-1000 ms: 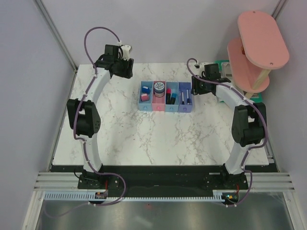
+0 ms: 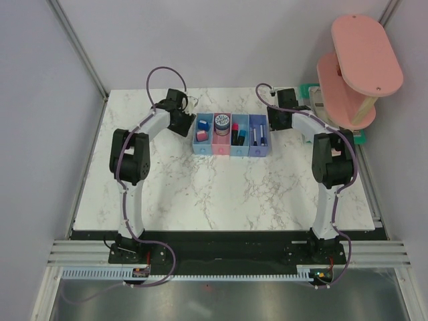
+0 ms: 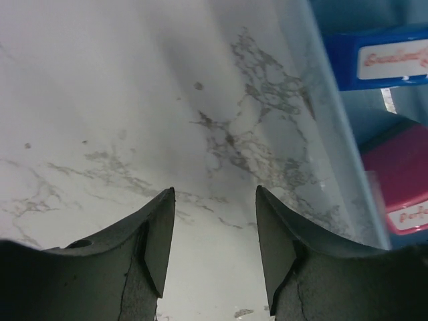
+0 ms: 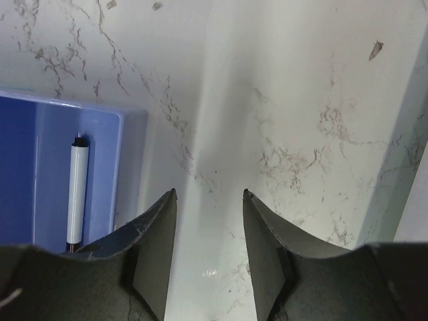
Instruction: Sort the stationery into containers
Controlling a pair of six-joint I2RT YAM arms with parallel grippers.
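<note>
Four containers stand in a row: a blue one point(image 2: 202, 149) with a blue item point(image 2: 203, 124) and a pink item point(image 2: 201, 135), a pink one point(image 2: 221, 148) with a round tin point(image 2: 222, 122), a light-blue one point(image 2: 239, 149) with red point(image 2: 234, 130) and dark markers point(image 2: 241, 137), and a purple one point(image 2: 258, 150) with slim pens point(image 4: 77, 190). My left gripper is open and empty over bare table beside the left container. My right gripper is open and empty just right of the purple container.
A pink two-tier shelf point(image 2: 366, 50) stands at the back right, with white and green items beneath. The front and left of the marble table point(image 2: 200, 194) are clear.
My left gripper has come down and forward toward the left container's outer side. My right arm has shifted slightly, its gripper staying beside the purple container.
</note>
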